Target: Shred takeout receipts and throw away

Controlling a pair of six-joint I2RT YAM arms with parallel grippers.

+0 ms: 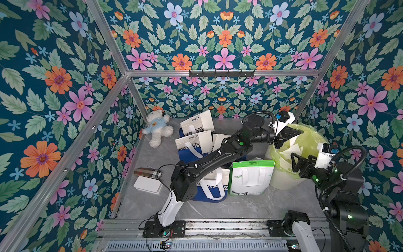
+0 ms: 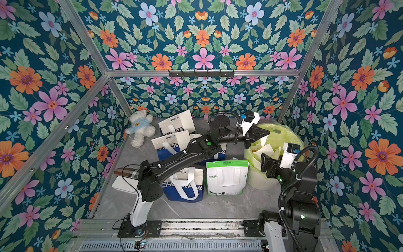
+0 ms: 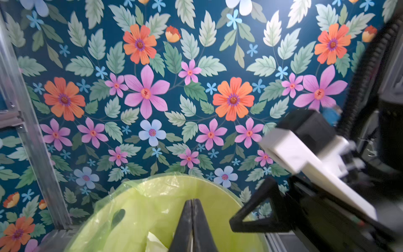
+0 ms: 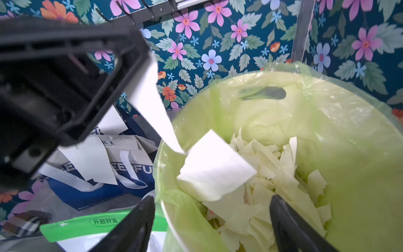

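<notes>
My left gripper is shut above the bin's mouth, a thin pale line showing between its fingers. In the right wrist view a white paper strip hangs from it, slightly blurred. Opposite, on the bin's right side, my right gripper stands part open with nothing seen gripped between its fingers. A white paper piece appears beyond that gap, over the heap; whether it is falling or resting, I cannot tell. Torn paper lies heaped inside the bin, whose yellow-green liner covers the rim.
A white-and-green bag stands close to the bin's left. Several blue-and-white bags fill the middle under my left arm. A teddy bear sits at the back left, and a white box lies at the front left.
</notes>
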